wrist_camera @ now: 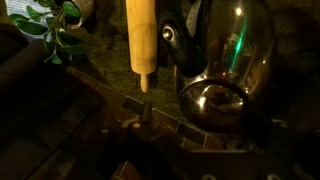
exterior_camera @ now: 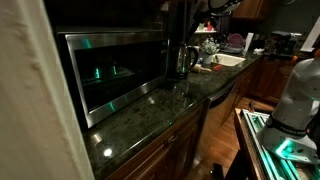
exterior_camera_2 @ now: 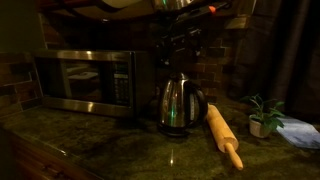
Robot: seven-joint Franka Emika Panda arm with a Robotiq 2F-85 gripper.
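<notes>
A shiny metal kettle point(exterior_camera_2: 178, 106) with a dark handle stands upright on the dark counter. Above its lid, in exterior view 2, is my gripper point(exterior_camera_2: 180, 48), a dark shape against the dim wall. From the wrist view I look down on the kettle point(wrist_camera: 232, 70); the dark fingers of my gripper lie apart at the lower edge, and I see nothing held between them. The kettle point(exterior_camera: 184, 60) shows small at the counter's far end in exterior view 1, where the gripper is too dark to make out.
Right beside the kettle lies a wooden rolling pin point(exterior_camera_2: 223, 138), with a potted plant point(exterior_camera_2: 262, 118) and a pale cloth point(exterior_camera_2: 298, 132) farther right. The microwave point(exterior_camera_2: 90, 82) stands to its left. Bare counter point(exterior_camera_2: 110, 142) stretches in front.
</notes>
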